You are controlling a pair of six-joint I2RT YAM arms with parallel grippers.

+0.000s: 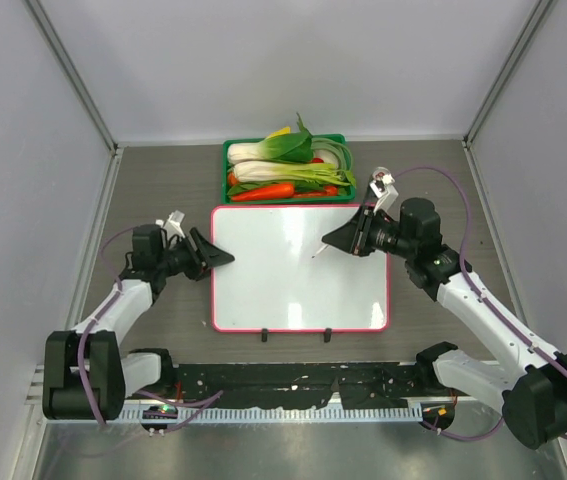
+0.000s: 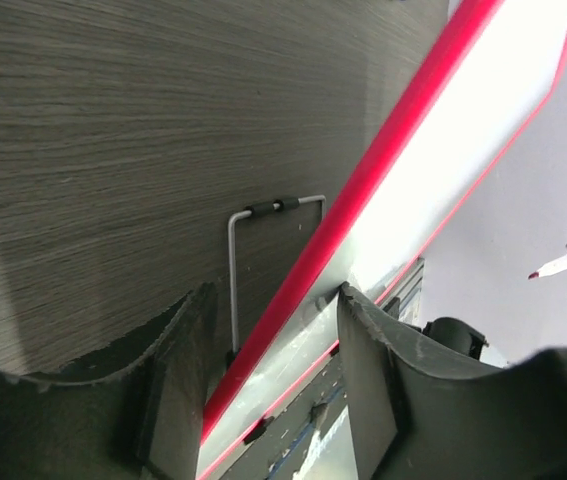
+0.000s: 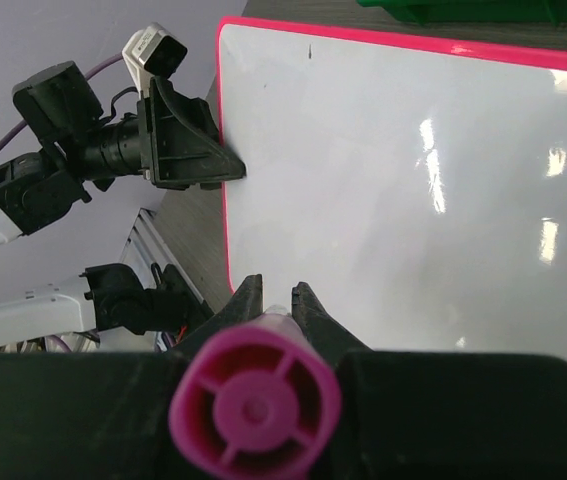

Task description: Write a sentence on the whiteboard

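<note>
The white whiteboard [image 1: 293, 280] with pink rim is raised off the table, its wire stand showing beneath, unmarked by any clear writing in the top view. My left gripper [image 1: 213, 258] is at its left edge; in the left wrist view its fingers [image 2: 383, 390] straddle the rim, with the right one against the board. Whether they grip tightly is unclear. My right gripper [image 1: 339, 240] is shut on a marker [image 3: 253, 400], pink end toward the wrist camera, its thin tip angled down over the board's upper right area.
A green basket [image 1: 228, 175] of vegetables sits behind the board. A can [image 1: 381, 180] stands at the back right, partly hidden by the right arm. Grey table [image 1: 153, 190] is clear at the back left.
</note>
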